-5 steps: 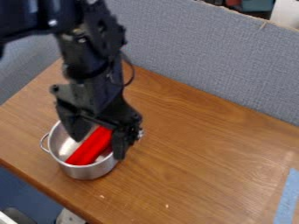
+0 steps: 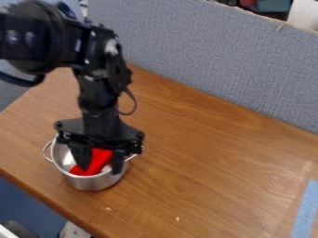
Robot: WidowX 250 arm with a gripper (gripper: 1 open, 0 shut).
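Observation:
My gripper is down at a silver two-handled pot at the table's left front, its fingers reaching into it. A red object lies in the pot, partly covered by the gripper. Whether the fingers are closed around it is unclear.
The wooden table is bare to the right and behind the pot. A grey padded wall runs along the back. A light blue strip lies at the far right. The table's left front edge is close to the pot.
The arm has drawn back and down toward the pot, and the gripper now covers more of the red object.

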